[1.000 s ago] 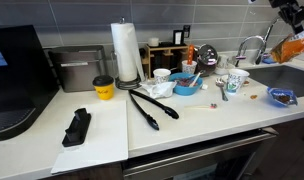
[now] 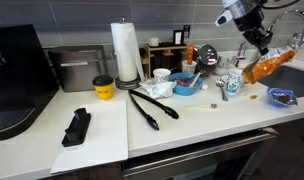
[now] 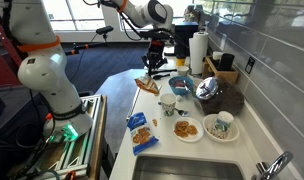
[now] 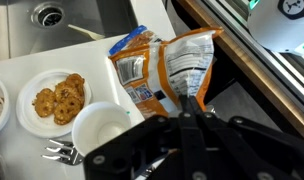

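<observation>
An orange-and-white bag [image 4: 162,72] hangs from my gripper, which is shut on its thin edge in the wrist view. Exterior view 1 has the bag [image 2: 269,64] slanting down beside a patterned white cup [image 2: 234,82], under the gripper [image 2: 260,44]. From exterior view 2, the bag [image 3: 147,85] appears above the counter, near the cup [image 3: 168,104]. The wrist view looks down on the cup [image 4: 100,130]; whatever is inside is hard to make out.
A plate of brown pretzels [image 4: 56,103] lies near the cup. A blue packet [image 3: 141,136] rests by the counter edge, close to the sink [image 3: 177,168]. Black tongs [image 2: 152,108] and a blue bowl [image 2: 186,86] stand farther left, with bare counter in front.
In exterior view 1 my gripper and the bag have moved left and down, from the right edge of the view to beside the cup. The counter objects look unmoved.
</observation>
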